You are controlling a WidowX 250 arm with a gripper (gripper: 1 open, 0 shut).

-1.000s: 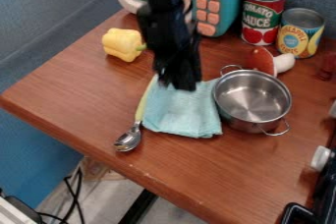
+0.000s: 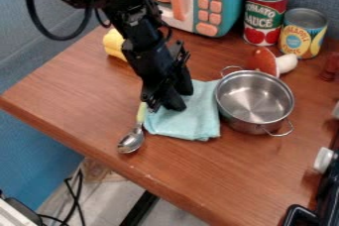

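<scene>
My black gripper (image 2: 169,96) reaches down from the top left onto a pale blue cloth (image 2: 192,123) in the middle of the table; its fingertips are dark and hard to make out, so whether it holds anything cannot be told. A metal spoon (image 2: 131,141) with a pale yellow handle lies along the cloth's left side. A steel pot (image 2: 255,101) with two handles stands just right of the cloth. A yellow object (image 2: 114,44) is partly hidden behind the arm.
A teal toy microwave (image 2: 221,2), a tomato sauce can (image 2: 264,17), a second can (image 2: 300,37) and a red-and-white mushroom-like item (image 2: 265,62) stand at the back. A dark appliance is at the right edge. The table's left part (image 2: 66,101) is clear.
The arm has shifted left and down, bringing the gripper lower over the cloth and covering more of the yellow object. The spoon and pot look unmoved.
</scene>
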